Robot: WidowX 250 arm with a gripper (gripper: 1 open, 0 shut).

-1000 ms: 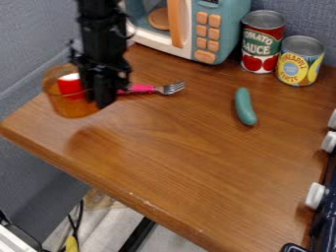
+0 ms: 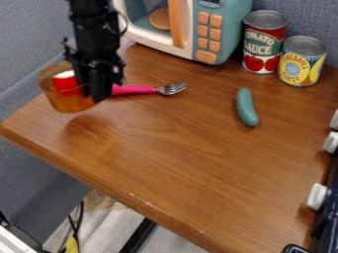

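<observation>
The black arm reaches down from the top at the upper left. Its gripper (image 2: 95, 81) is at an orange translucent bowl (image 2: 62, 97) with a red item (image 2: 66, 81) inside, near the table's left edge; the bowl looks tilted and raised. The fingertips overlap the bowl's right side; whether they are closed on its rim is unclear. A pink-handled fork (image 2: 145, 89) lies just right of the bowl.
A toy microwave (image 2: 196, 22) stands at the back, with a tomato can (image 2: 262, 44) and a yellow can (image 2: 301, 61) to its right. A green cucumber (image 2: 246, 106) lies at right. The front middle of the table (image 2: 185, 168) is clear.
The gripper and bowl have shifted left and up a little. The other objects have stayed in place.
</observation>
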